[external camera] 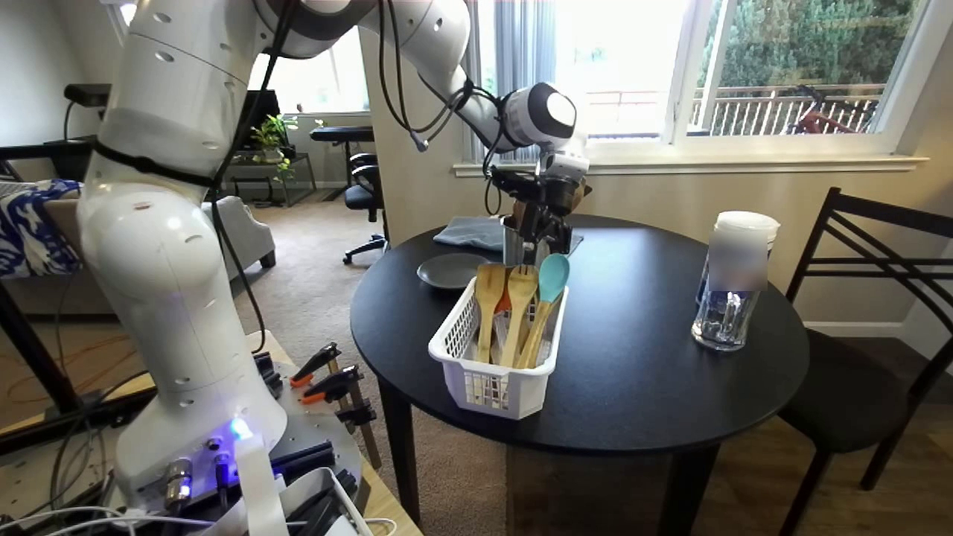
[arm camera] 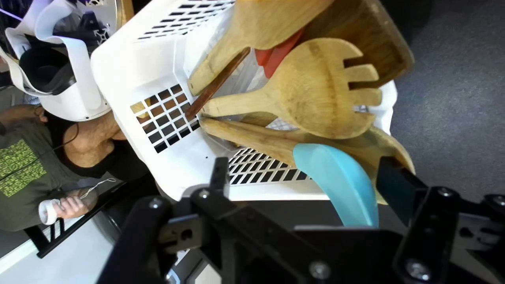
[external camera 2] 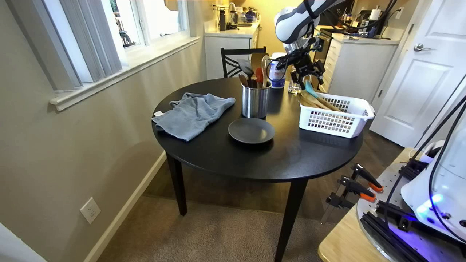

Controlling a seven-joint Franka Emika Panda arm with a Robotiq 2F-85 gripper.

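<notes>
My gripper stands open in the wrist view, its two black fingers well apart. Between them lies the blue head of a spoon (arm camera: pixel 348 182), which nothing grips. In exterior view 1 the gripper (external camera: pixel 546 249) hangs just above and behind the blue spoon (external camera: pixel 553 278). The spoon leans with other utensils in a white basket (external camera: pixel 493 393). Beside it in the basket are a wooden fork (arm camera: pixel 322 90) and a wooden turner (external camera: pixel 488 290). Exterior view 2 has the gripper (external camera 2: pixel 308 79) over the utensil heads at the basket's far end.
A metal canister (external camera 2: pixel 254 102) holding more utensils stands near a dark plate (external camera 2: pixel 251 131). A grey-blue towel (external camera 2: pixel 192 113) lies on the table (external camera: pixel 643 384). A glass mug (external camera: pixel 721 313) and a white-lidded container (external camera: pixel 747 225) stand at the right. The table between basket and mug is clear.
</notes>
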